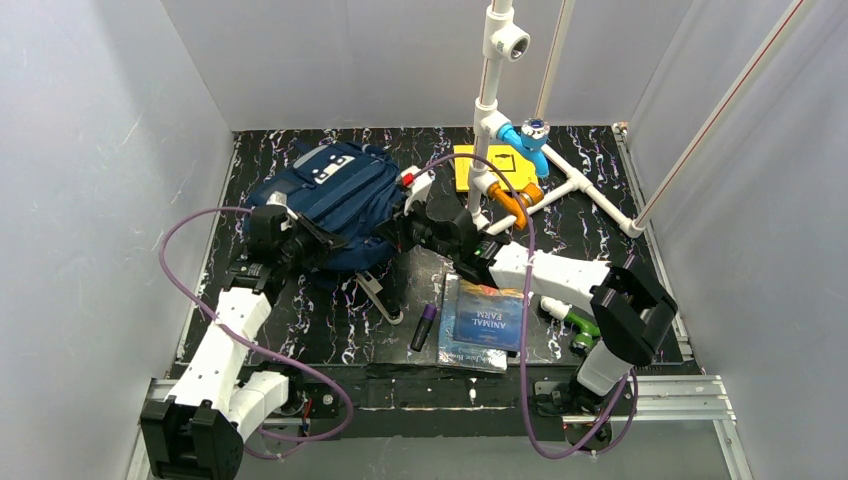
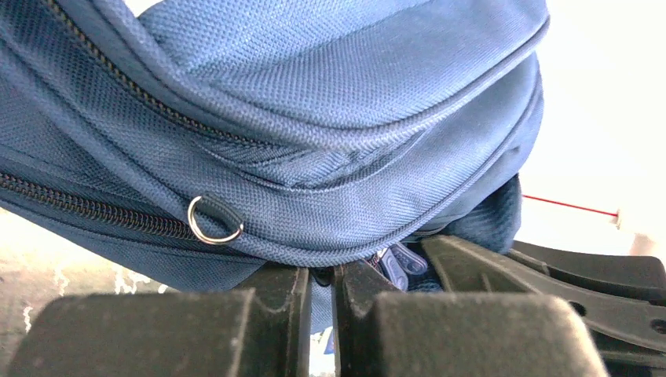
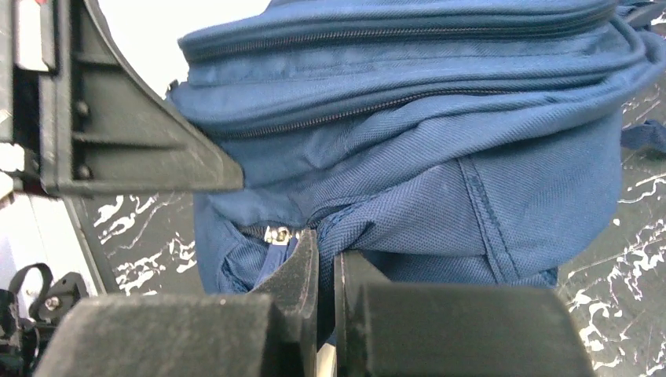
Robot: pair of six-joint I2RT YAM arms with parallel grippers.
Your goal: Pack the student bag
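Observation:
The blue student bag (image 1: pixel 345 195) lies on its side at the back left, its zippers showing in both wrist views. At the bag's front edge my left gripper (image 1: pixel 338 243) is shut. In the left wrist view its fingertips meet just under a seam of the bag (image 2: pixel 330 204), below a metal ring, with a small dark bit between them. My right gripper (image 1: pixel 388 236) is at the bag's right end. A fold of blue cloth (image 3: pixel 343 224) runs down between its fingers, beside a zipper pull (image 3: pixel 277 235). The bag's inside is hidden.
Two books (image 1: pixel 488 320), a purple-capped marker (image 1: pixel 424 327) and a stapler-like tool (image 1: pixel 379 298) lie in front. A yellow book (image 1: pixel 497 168) sits behind the white pipe stand (image 1: pixel 486 110). A green pipe piece (image 1: pixel 572 320) lies at right.

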